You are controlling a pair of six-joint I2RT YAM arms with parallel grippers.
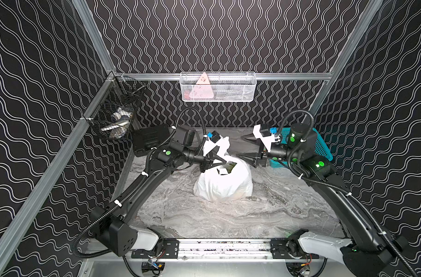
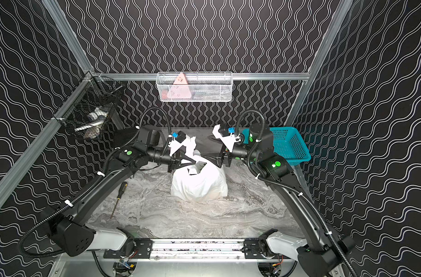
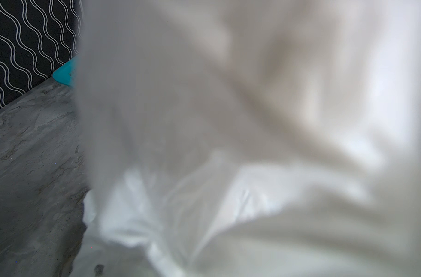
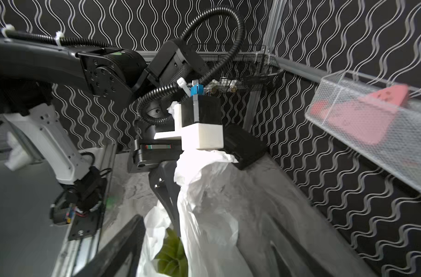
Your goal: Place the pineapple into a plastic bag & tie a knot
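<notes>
The white plastic bag (image 1: 225, 187) stands upright and bulging mid-table, its mouth partly open. Green pineapple leaves (image 4: 172, 256) show inside that mouth in the right wrist view; the fruit's body is hidden by the plastic. At the bag's left rim, my left gripper (image 2: 192, 162) is shut, with bag plastic bunched up around and above it. Blurred white plastic (image 3: 247, 138) fills most of the left wrist view, hiding that gripper's fingers. My right gripper is open just right of the bag's mouth, its fingers (image 4: 120, 249) spread, holding nothing.
A teal basket (image 2: 291, 145) stands at the back right, behind the right arm. A screwdriver (image 2: 120, 196) lies left of the bag. On the back wall hangs a white mesh basket (image 1: 233, 87) with a pink triangular piece (image 1: 203, 87). The front of the table is clear.
</notes>
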